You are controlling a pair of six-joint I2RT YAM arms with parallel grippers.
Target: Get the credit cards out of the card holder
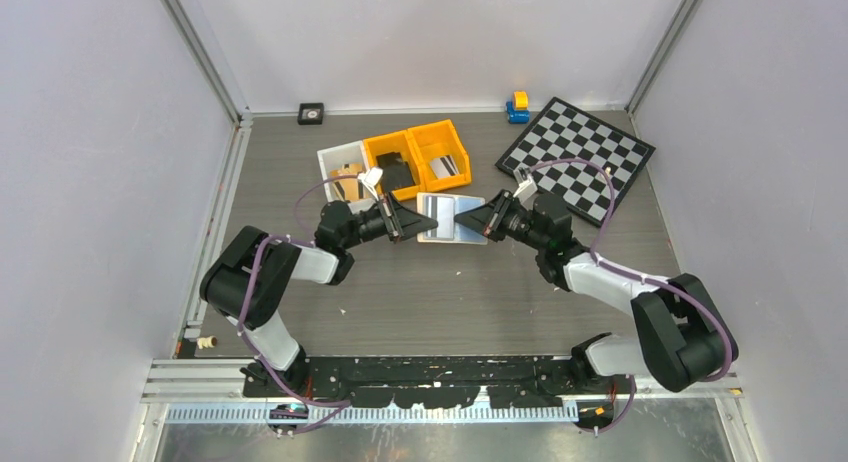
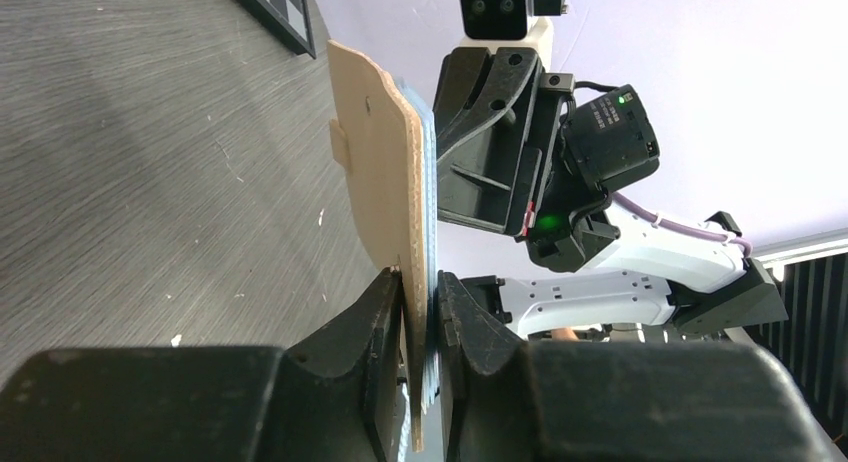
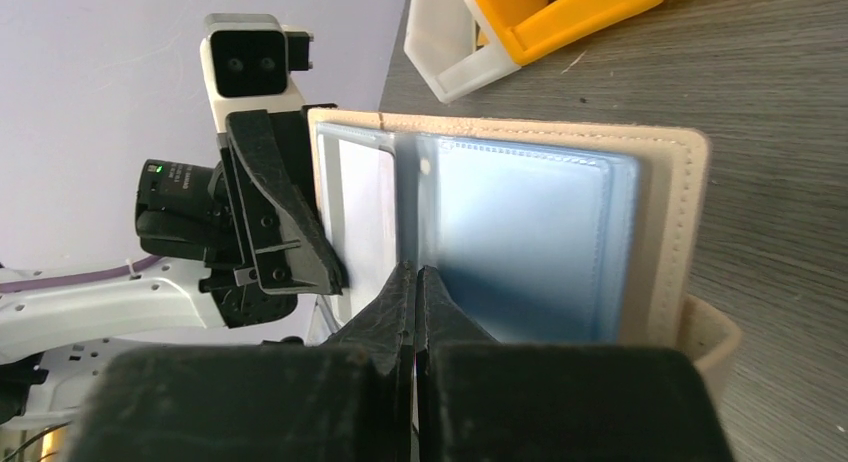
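Note:
An opened beige card holder point(image 1: 473, 204) with clear bluish sleeves point(image 3: 525, 232) is held up between both arms over the middle of the table. My left gripper is shut on its left edge, the holder standing on end in the left wrist view. A white card point(image 3: 367, 217) shows in the sleeve near the left gripper; the right-hand sleeve looks empty. My right gripper is shut in front of the sleeves, and no card shows between its fingertips. Whether those tips touch the holder is hard to tell.
Behind the holder stand an orange bin point(image 1: 465, 179) with cards point(image 1: 444, 166) in one compartment and a dark item in the other, and a white bin point(image 1: 322, 164) with beige holders. A chessboard point(image 1: 580, 147) lies at the back right. The front table is clear.

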